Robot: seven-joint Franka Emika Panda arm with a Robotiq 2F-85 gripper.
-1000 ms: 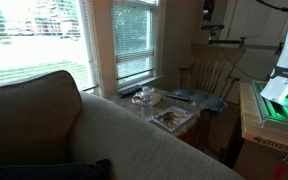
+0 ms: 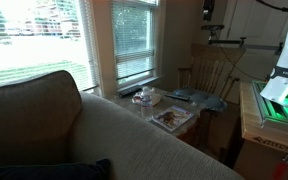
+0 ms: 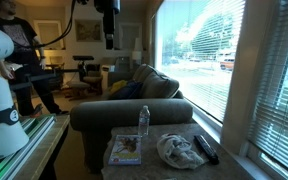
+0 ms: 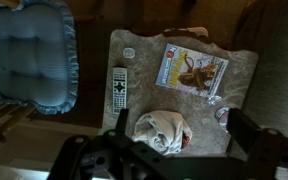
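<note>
My gripper hangs high above a small table (image 4: 133, 70), its dark fingers (image 4: 237, 127) spread wide apart in the wrist view with nothing between them. On that table lie a flat magazine or case (image 4: 191, 69) with a picture on it, a remote (image 4: 119, 90), and a crumpled white cloth (image 4: 160, 131). A clear bottle (image 4: 222, 116) is near the right finger; in exterior view 2 the bottle (image 3: 144, 121) stands upright behind the case (image 3: 125, 150). The cloth (image 3: 178, 150) lies beside the dark remote (image 3: 205, 149).
A grey sofa (image 2: 124, 140) borders the table, with windows (image 3: 199, 55) along another side. A cushioned chair (image 4: 29, 58) is at the left in the wrist view. Bare tabletop shows between the objects, and the air beneath the gripper is free.
</note>
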